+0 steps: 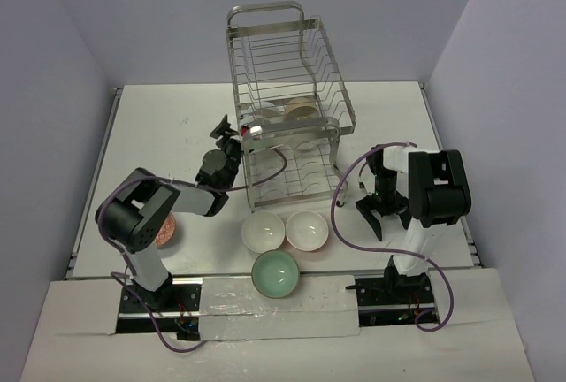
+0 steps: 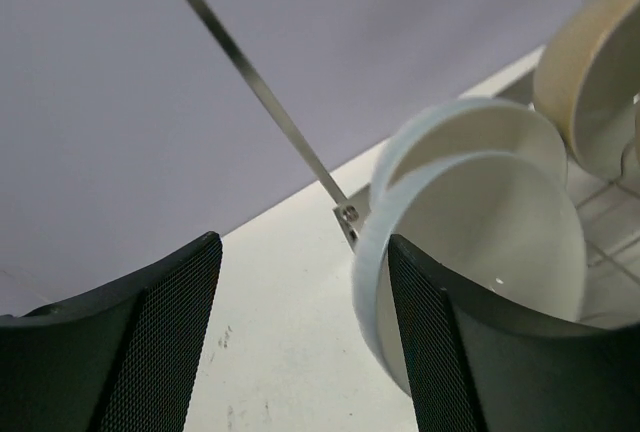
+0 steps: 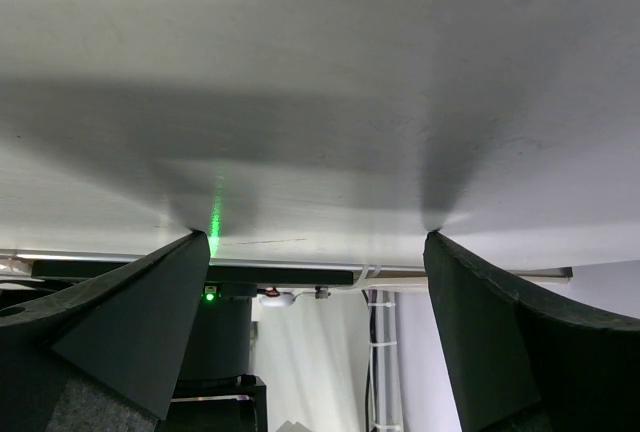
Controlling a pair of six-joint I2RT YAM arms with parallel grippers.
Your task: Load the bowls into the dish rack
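Observation:
The metal two-tier dish rack (image 1: 292,190) holds white bowls (image 2: 480,242) and a beige bowl (image 2: 600,82) standing on edge. My left gripper (image 1: 226,131) is at the rack's left side, open, its fingertips beside the nearer white bowl's rim in the left wrist view. Two white bowls (image 1: 263,232) (image 1: 307,231) and a green bowl (image 1: 275,273) lie on the table before the rack; an orange dish (image 1: 164,230) is partly behind the left arm. My right gripper stands open, low over bare table at the right.
The white table (image 1: 150,117) is clear at the back left. Walls close off the back and both sides, and the rack's upper tier overhangs the bowls inside.

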